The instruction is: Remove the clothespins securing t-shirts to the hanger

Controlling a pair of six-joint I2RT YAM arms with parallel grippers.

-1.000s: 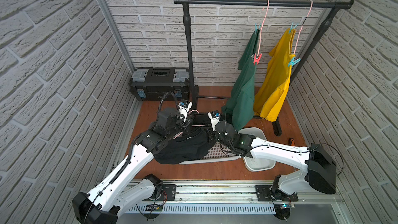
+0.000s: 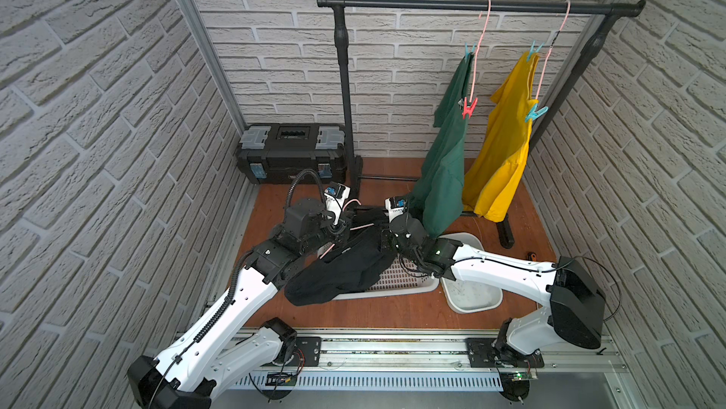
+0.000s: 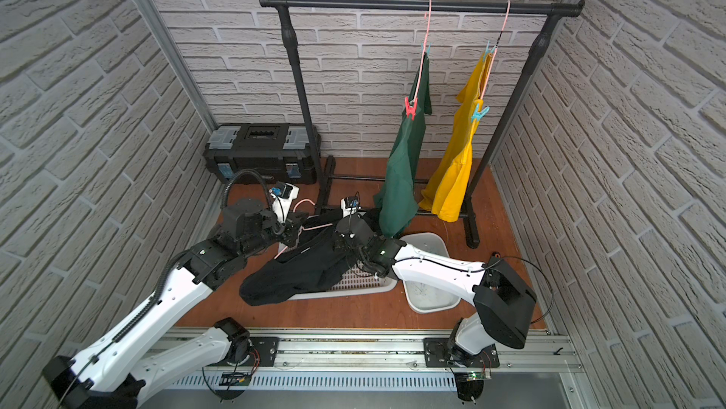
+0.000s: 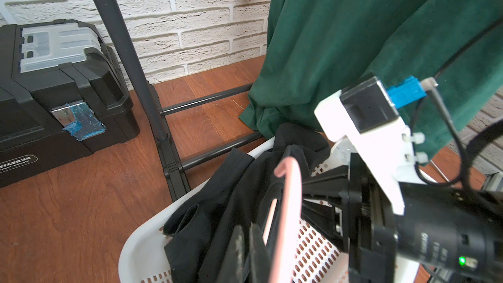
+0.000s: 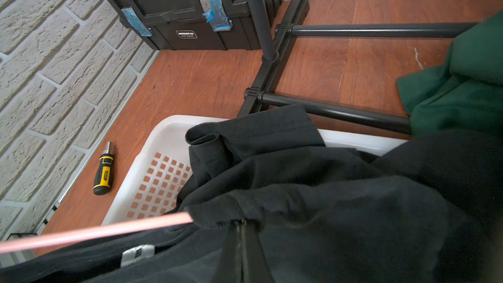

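Observation:
A black t-shirt [image 2: 325,280] with a pink hanger [image 4: 287,215] lies in and over the white basket [image 2: 385,290]. My left gripper is shut over the hanger and shirt; whether it pinches anything is hidden. My right gripper is shut at the shirt's collar, where a fold meets its tips; I cannot tell whether cloth is between them. The green t-shirt [image 2: 442,174] hangs from the rail with a red clothespin [image 2: 469,108] and a blue one. The yellow t-shirt [image 2: 495,167] hangs with blue clothespins [image 2: 535,114].
A black toolbox [image 2: 291,167] stands at the back left, beside the rack's post [image 2: 344,83]. A white tray [image 2: 472,295] sits right of the basket, under my right arm. A screwdriver [image 5: 103,173] lies on the floor left of the basket.
The right gripper has moved slightly back and right. The black shirt's front left part has shifted a little toward the front. The left arm has barely moved.

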